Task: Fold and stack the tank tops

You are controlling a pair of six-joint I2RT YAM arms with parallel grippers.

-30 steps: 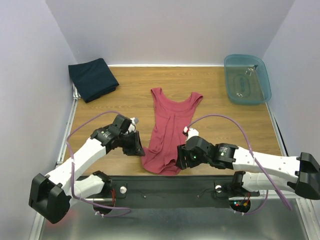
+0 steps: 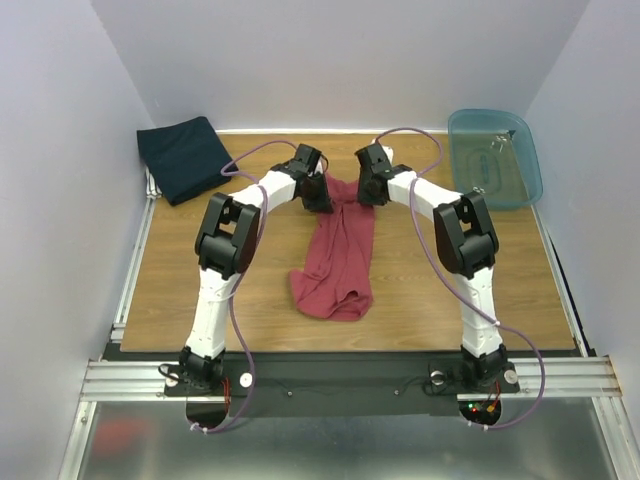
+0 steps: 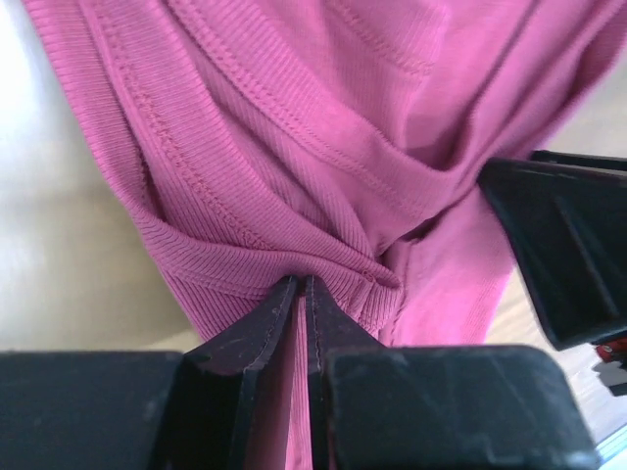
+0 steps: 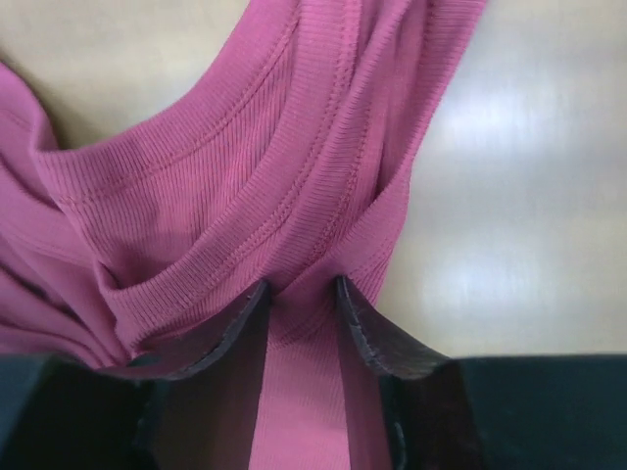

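Note:
The pink tank top (image 2: 336, 255) lies bunched at the table's middle, its upper end under both grippers. My left gripper (image 2: 322, 200) is at the upper left of it; in the left wrist view its fingertips press into the folded cloth (image 3: 225, 147), and how far they are closed is hard to tell. My right gripper (image 2: 368, 192) holds the upper right of the top, and in the right wrist view its fingers (image 4: 382, 372) are shut on a fold of pink ribbed fabric (image 4: 294, 196).
A folded dark navy cloth (image 2: 183, 160) lies at the back left. A teal plastic bin (image 2: 495, 160) stands at the back right. The wood table (image 2: 180, 280) is bare either side of the pink top.
Both arms have moved from the front edge up to the top's shoulder end. The pink top has shifted up and its upper end is drawn together under the grippers.

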